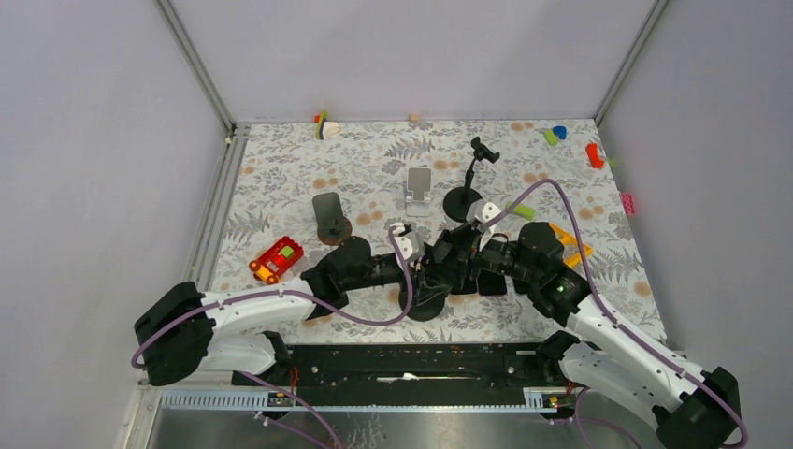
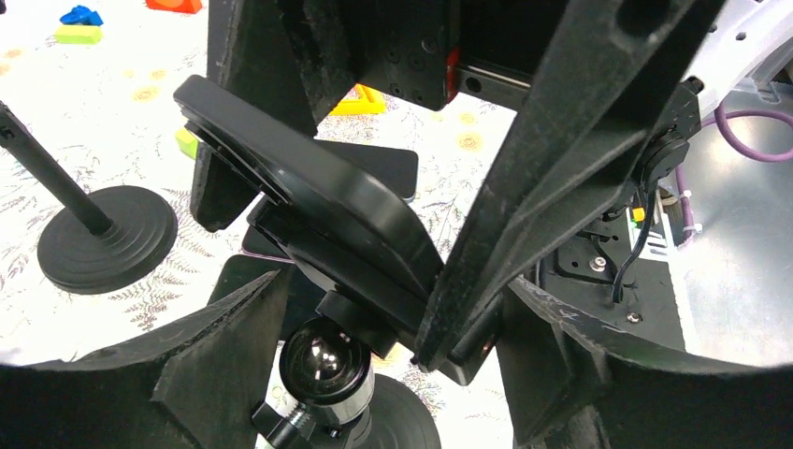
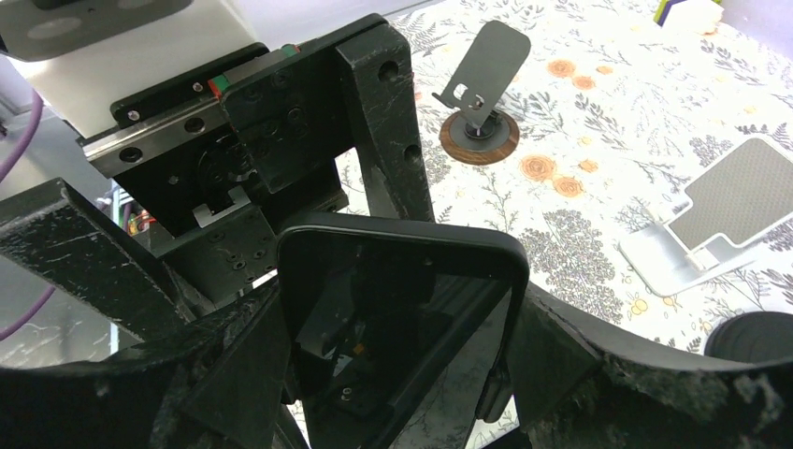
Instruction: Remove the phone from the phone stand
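A black phone (image 3: 402, 281) stands tilted between the fingers of my right gripper, one close to each long side; whether they press on it is unclear. In the left wrist view the phone (image 2: 327, 168) shows nearly edge-on, against the black clamp of the phone stand (image 2: 325, 360), above its ball joint. My left gripper has its fingers spread to both sides of the clamp; firm contact cannot be made out. From above, both grippers meet over the stand's round base (image 1: 427, 309) and hide the phone.
Dark flat phones (image 1: 491, 283) lie under the right arm. Behind stand a silver stand (image 1: 418, 182), a tall black stand (image 1: 462, 203) and a grey stand (image 1: 327, 213). A red toy car (image 1: 278, 257) is at the left. The table's back middle is mostly clear.
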